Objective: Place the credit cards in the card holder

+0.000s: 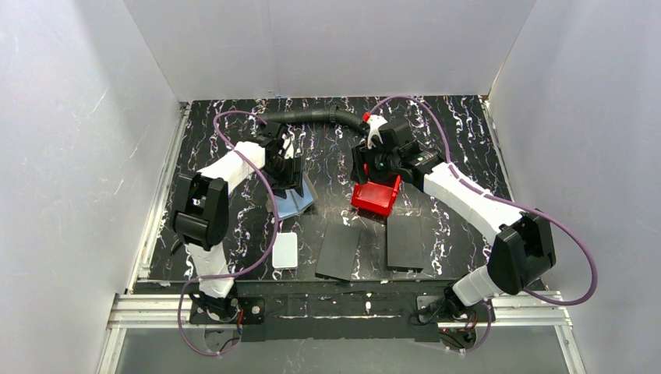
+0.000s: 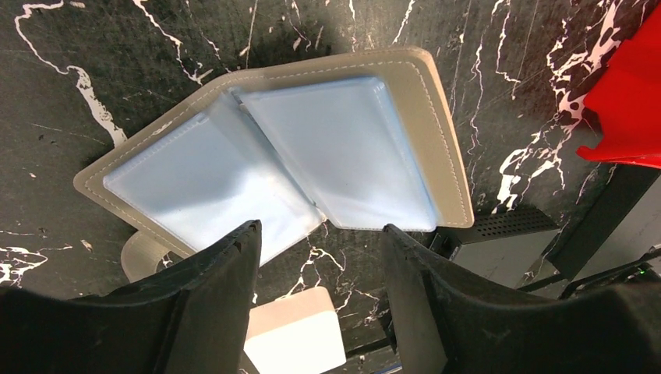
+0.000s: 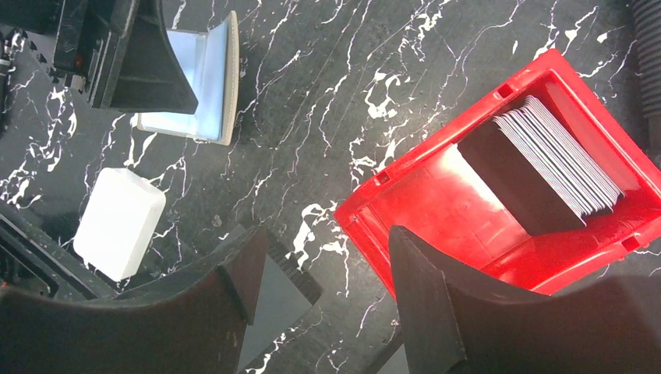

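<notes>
The card holder (image 2: 343,148) lies spread open on the table, tan outside with light-blue inner flaps. Above it hangs my left gripper, open, its fingers apart and nothing between them. The credit cards (image 3: 557,156) stand as a tight row of thin white edges at one end of the red bin (image 3: 460,210); a dark panel faces the bin's empty half. My right gripper is open and empty, above the table at the bin's left side. From the top, the right gripper (image 1: 361,165) hides the cards.
A white block (image 1: 285,250) sits in front of the holder. Two dark flat plates (image 1: 338,251) lie near the front edge. A black ribbed hose (image 1: 308,116) runs along the back. Bare marble tabletop separates holder and bin.
</notes>
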